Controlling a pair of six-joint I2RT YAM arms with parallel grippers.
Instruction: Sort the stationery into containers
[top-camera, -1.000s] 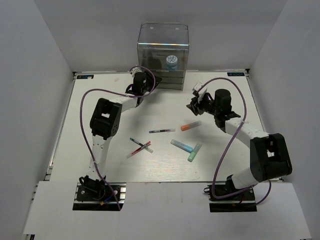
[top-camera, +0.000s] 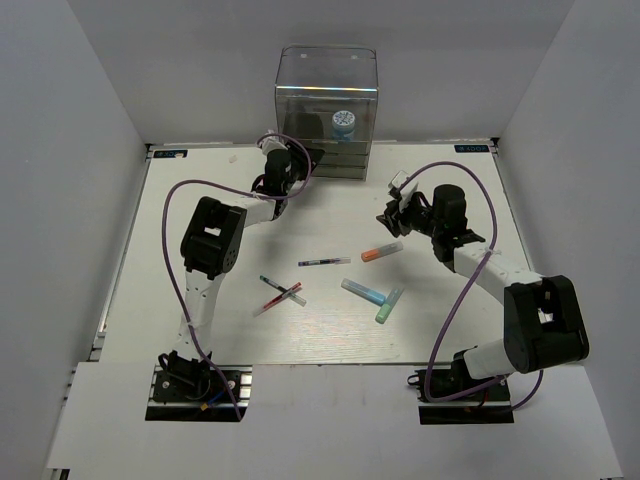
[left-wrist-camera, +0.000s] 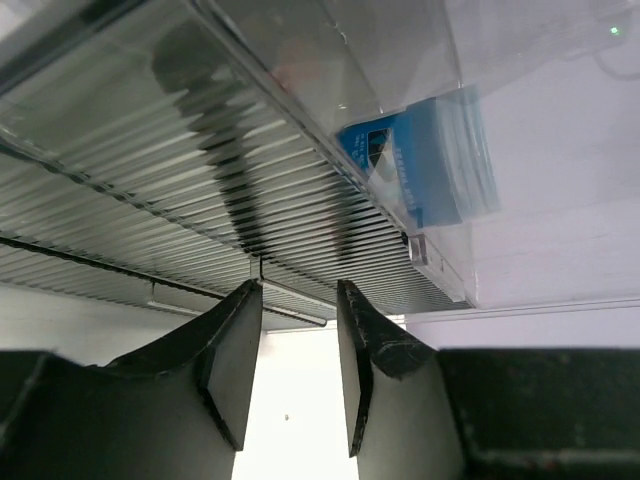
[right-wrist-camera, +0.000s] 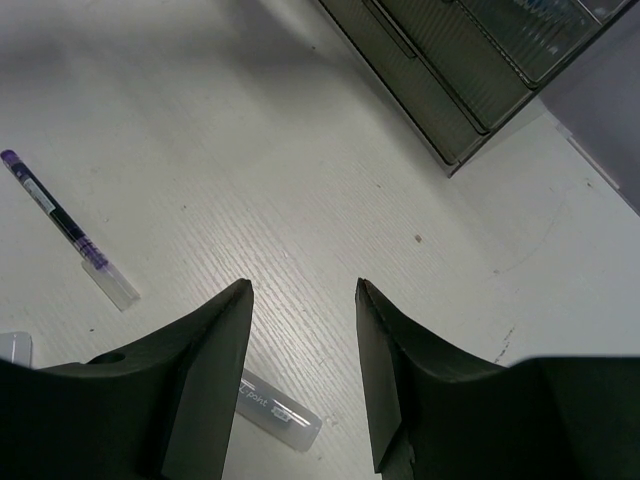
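Observation:
My left gripper stands open at the clear container (top-camera: 325, 75) at the back, facing its ribbed drawers; a blue item (left-wrist-camera: 420, 160) shows through the plastic. My right gripper hangs above the table, fingers apart with nothing visible between them; whether it holds anything is unclear. A dark pen (top-camera: 323, 261), crossed pens (top-camera: 281, 294), an orange tube (top-camera: 382, 251), a blue tube (top-camera: 363, 292) and a green tube (top-camera: 389, 305) lie on the table.
A round blue tub (top-camera: 343, 124) sits inside the container. White walls bound the table on the sides and back. The table's left and front areas (top-camera: 150, 310) are largely clear.
My right arm has moved slightly right and toward the front of the table. My left arm has shifted very little. The stationery has not moved.

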